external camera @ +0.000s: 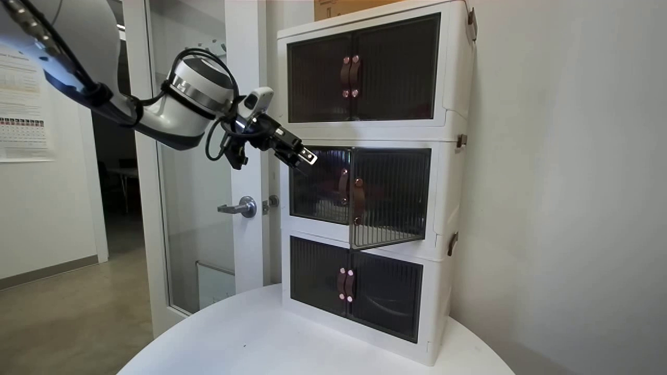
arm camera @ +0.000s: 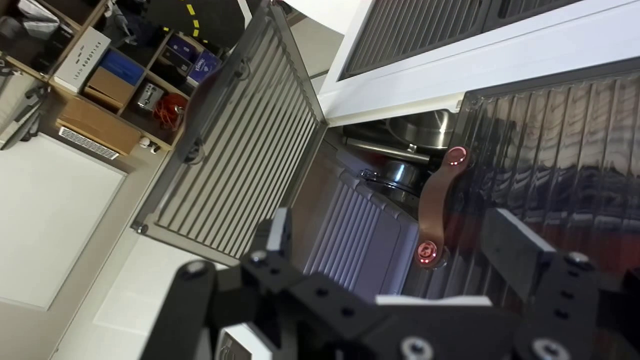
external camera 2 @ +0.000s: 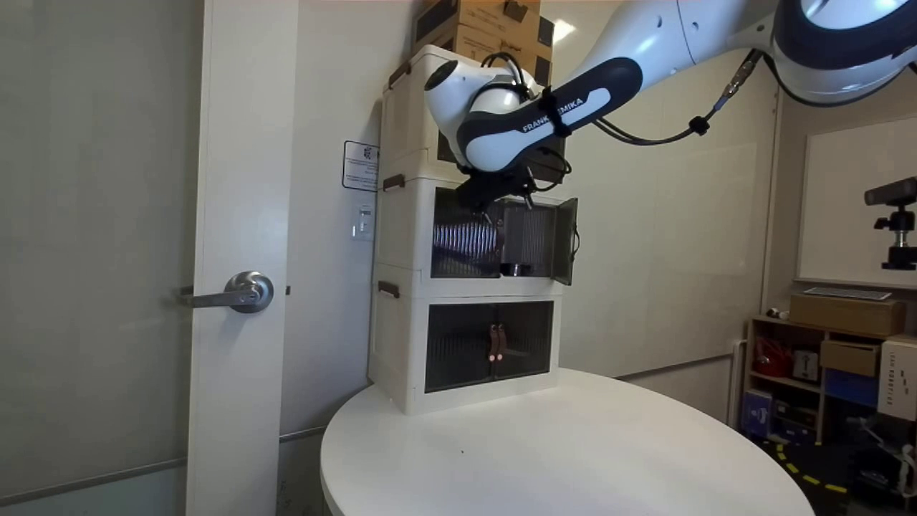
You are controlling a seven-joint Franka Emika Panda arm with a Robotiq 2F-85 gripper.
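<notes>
My gripper is open, its two fingers wide apart, and nothing is held. In exterior view 1 it hovers in front of the middle cabinet's left door (external camera: 319, 187), which is closed. That door's brown strap handle (arm camera: 434, 210) shows between the fingers in the wrist view, ungripped. The right door (arm camera: 240, 138) of the same cabinet stands swung outward. Through its opening, shiny metal pots (arm camera: 402, 174) and a grey ribbed interior wall can be seen. Exterior view 2 shows the gripper (external camera 2: 507, 206) partly hidden under the arm.
Closed cabinets sit above (external camera: 394, 69) and below (external camera: 356, 287) the middle one, stacked on a round white table (external camera 2: 550, 456). The table's front is bare. The swung-out door juts into the space beside the gripper. Cardboard boxes (external camera 2: 490, 34) rest on top of the stack.
</notes>
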